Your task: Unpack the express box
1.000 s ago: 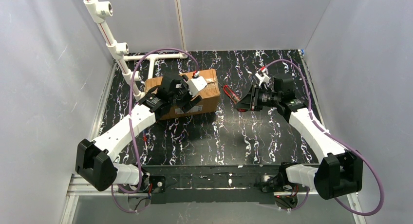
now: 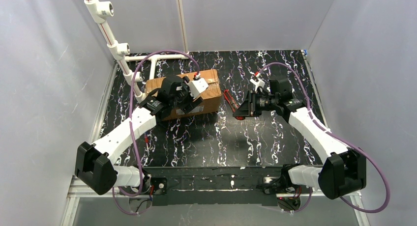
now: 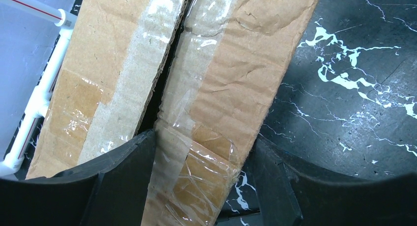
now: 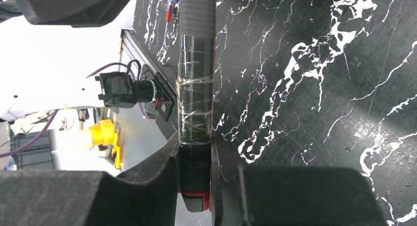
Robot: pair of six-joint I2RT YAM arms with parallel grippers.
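Observation:
A taped cardboard box [image 2: 209, 96] sits at the back middle, its top flaps [image 3: 236, 49] parted by a narrow slit. My left gripper is over it, part open, with fingers either side of a taped flap; whether they press on it I cannot tell. My right gripper, right of the box, is shut on a long red-and-black tool [image 2: 231, 100] with a tape-wrapped handle [image 4: 195, 88].
White pipe framework [image 2: 152, 61] stands behind and left of the box. A small screwdriver-like item [image 2: 146, 140] lies front left. The black marble table [image 2: 236, 147] is otherwise clear in front.
My right gripper has moved a little toward the front and left, carrying the tool with it. The left arm has barely moved.

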